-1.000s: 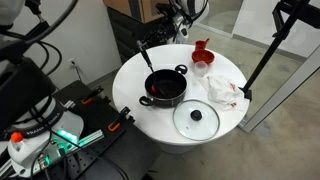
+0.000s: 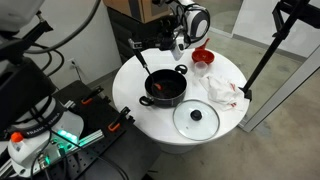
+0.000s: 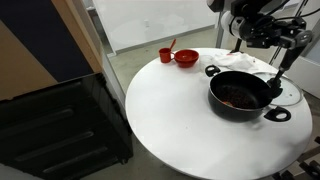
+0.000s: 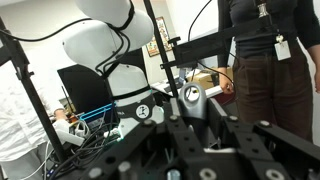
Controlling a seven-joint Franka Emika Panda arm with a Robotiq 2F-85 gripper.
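My gripper (image 2: 139,45) is over the left rim of the black pot (image 2: 153,101), shut on the dark handle of a utensil (image 2: 146,62). The handle slants down into the pot, where an orange-red piece (image 2: 161,88) shows on the bottom; whether it is the utensil's head or something loose, I cannot tell. From the other side, the dark handle (image 3: 276,82) reaches to the pot's right rim (image 3: 262,97). A rounded, pale grey end (image 4: 194,95) sticks up in the wrist view among the dark gripper parts, which hide most of the grip.
A glass lid (image 2: 196,122) with a black knob lies beside the pot. A white cloth (image 2: 226,90), a red bowl (image 3: 187,59) and a red cup (image 3: 166,55) are also on the round white table (image 3: 160,115). The table's near left in exterior view 2 is clear.
The arm's white wrist section has come lower in exterior view 1 and now covers part of the red cup. The orange-red piece has shifted slightly inside the pot. Pot and lid have stayed put.
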